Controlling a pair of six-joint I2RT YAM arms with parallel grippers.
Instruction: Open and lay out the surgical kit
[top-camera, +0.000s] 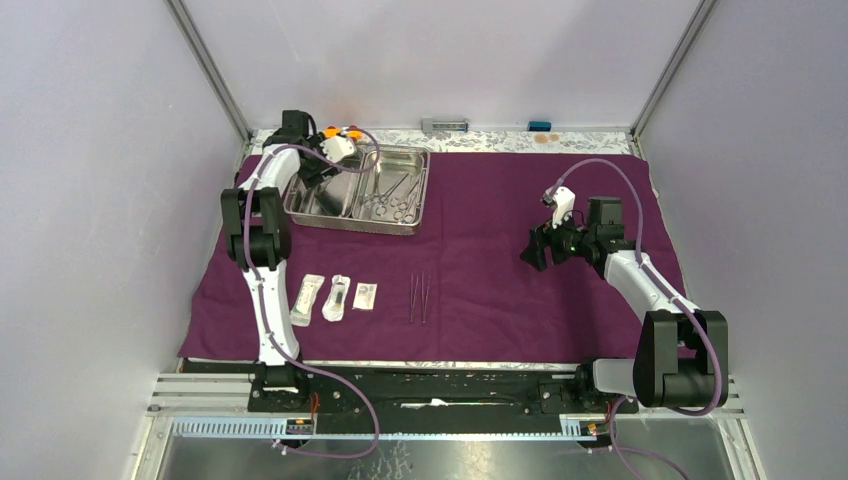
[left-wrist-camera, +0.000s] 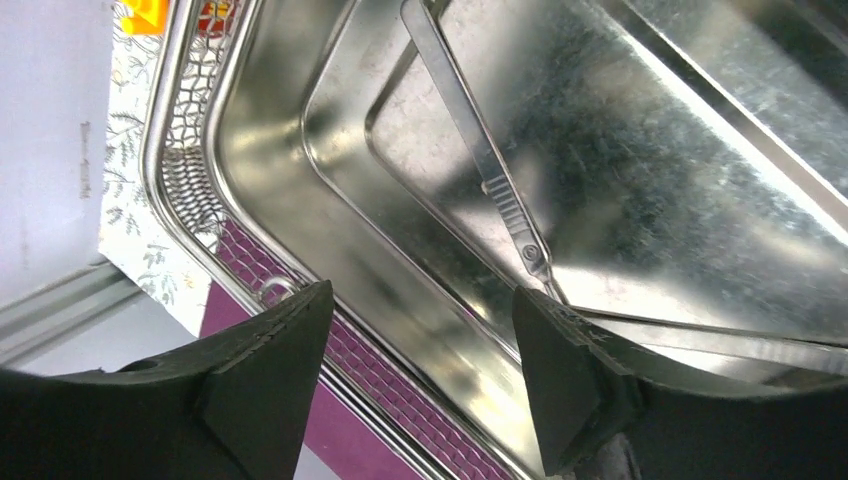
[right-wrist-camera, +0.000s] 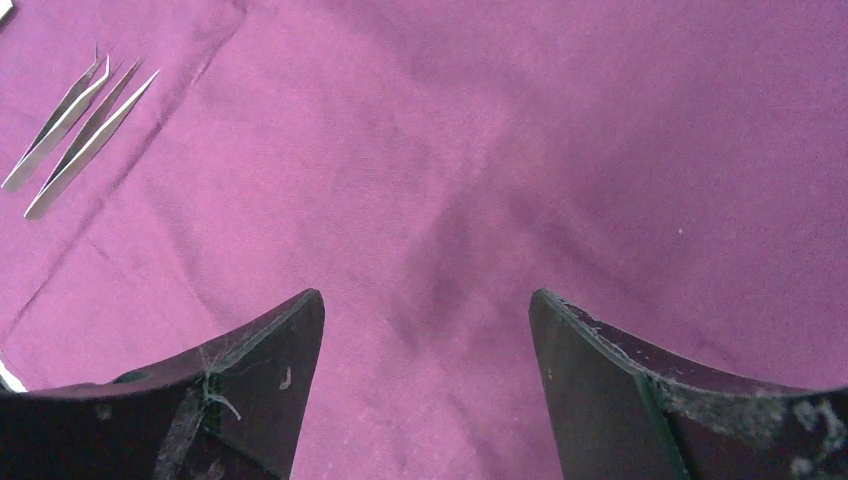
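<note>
Two metal trays stand side by side at the back left, and my left gripper is over the left tray (left-wrist-camera: 385, 330) with its fingers apart and nothing between them. A scalpel handle (left-wrist-camera: 490, 165) lies in that tray, beyond the fingertips. Another thin metal tool (left-wrist-camera: 720, 340) lies there too, partly behind the right finger. Several scissor-like instruments (top-camera: 395, 195) rest in the right tray. Two tweezers (right-wrist-camera: 75, 135) lie side by side on the purple cloth. My right gripper is open above bare cloth, holding nothing.
Two long sealed packets, one packet (top-camera: 307, 300) left of the other packet (top-camera: 336, 299), and a small square packet (top-camera: 365, 296) form a row left of the tweezers. The purple cloth (top-camera: 490, 220) is clear from its middle to the right.
</note>
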